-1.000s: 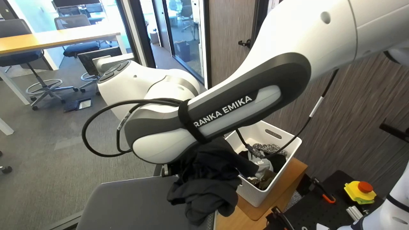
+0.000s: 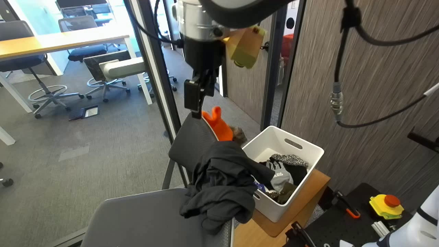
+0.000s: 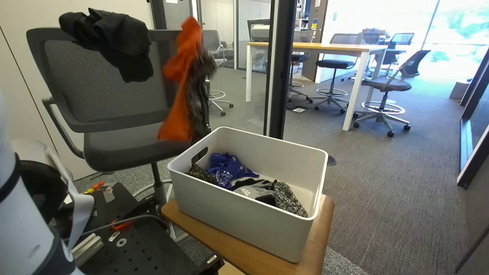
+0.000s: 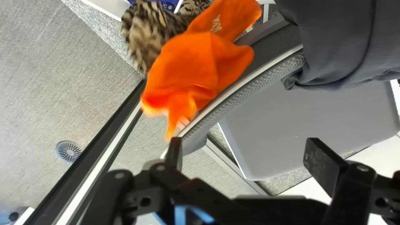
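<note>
Above the backrest of the near chair, my gripper (image 2: 197, 101) stands open. In the wrist view its two fingers (image 4: 324, 165) are wide apart, with nothing between them. An orange cloth (image 4: 195, 71) and a brown animal-patterned cloth (image 4: 152, 35) are beyond the fingertips, on the far side of the backrest's top edge. In exterior view 2 the orange cloth (image 3: 181, 82) and the patterned one (image 3: 200, 91) look blurred, stretched downward in front of the backrest near the bin. Whether they touch the chair, I cannot tell. Dark grey clothing (image 2: 226, 181) drapes over the backrest.
A white bin (image 3: 243, 229) with several garments inside, including a blue cloth (image 3: 227, 169), stands on a wooden stool (image 3: 323, 220) beside the chair. A dark window post (image 3: 277, 68) rises close by. The chair seat (image 2: 140, 218) is mostly bare.
The arm has risen from low over the chair to above its backrest. The orange and patterned cloths now show behind the backrest in exterior view 1; the dark clothing stays nearly in place.
</note>
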